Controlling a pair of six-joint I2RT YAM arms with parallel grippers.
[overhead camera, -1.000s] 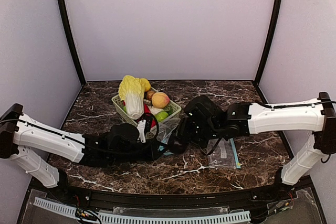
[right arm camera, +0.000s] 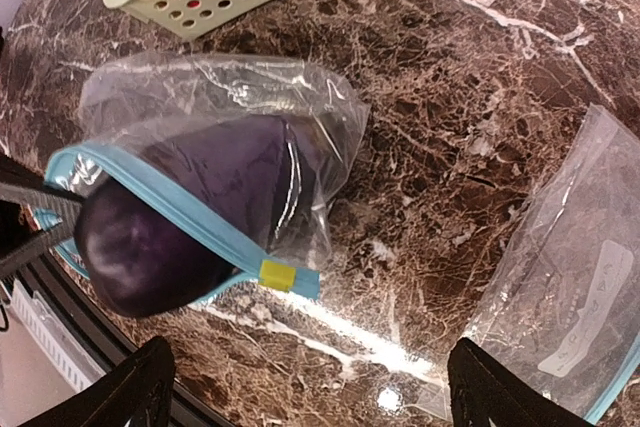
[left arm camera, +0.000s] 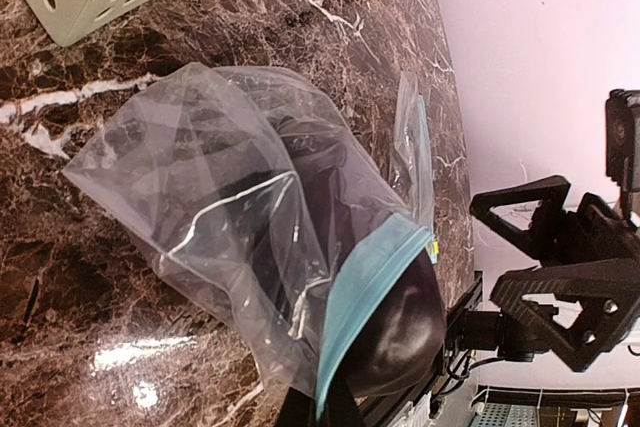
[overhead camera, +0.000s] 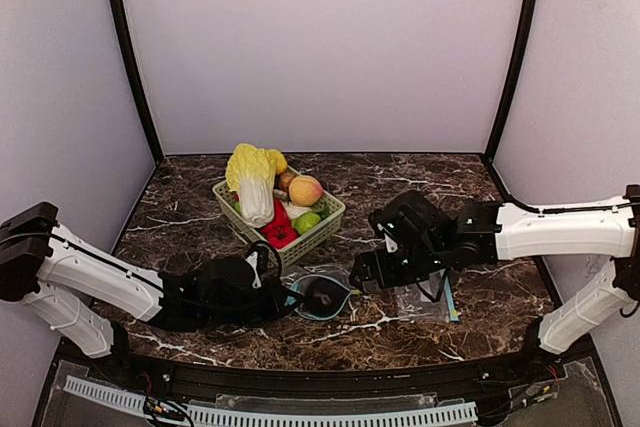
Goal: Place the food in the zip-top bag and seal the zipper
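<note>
A clear zip top bag [left arm camera: 215, 162] with a blue zipper band [left arm camera: 368, 272] has a dark purple eggplant [right arm camera: 150, 252] in its mouth. Part of the eggplant lies inside the film, and its rounded end pokes out past the zipper. My left gripper is shut on the bag's blue edge at one side of the mouth. A yellow tab [right arm camera: 277, 275] marks the opposite corner, which hangs free. To the right of the bag, my right gripper stands open, nothing between its widely parted fingers.
A pale green basket [overhead camera: 318, 237] of fruit and vegetables, with a cabbage on top, stands behind the bag. Another flat clear bag [right arm camera: 560, 287] lies on the marble table to the right. Bare table shows between the two bags.
My right gripper has moved away from the eggplant, drawing back to the right and toward the front. My left gripper and the bag with the eggplant have shifted left and slightly toward the front.
</note>
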